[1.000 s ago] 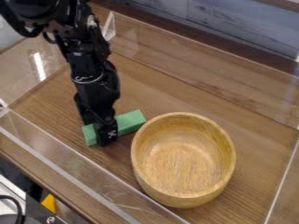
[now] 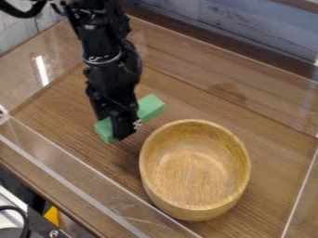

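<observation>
My black gripper (image 2: 119,113) hangs at the centre left, shut on a green rectangular object (image 2: 149,107), whose ends show on both sides of the dark fingers. The object is tilted, apparently raised off the wooden table. A round tan wooden bowl (image 2: 196,165) stands to the right and in front of the gripper, empty.
The brown wooden table (image 2: 236,84) has free room behind the bowl and to its right. A pale wall (image 2: 236,19) runs along the back. Cables and a small yellow item (image 2: 52,214) lie beyond the table's edge at the lower left.
The gripper has risen and come closer to the camera's view with the green object in it, which now sits higher in the picture. The bowl has not moved.
</observation>
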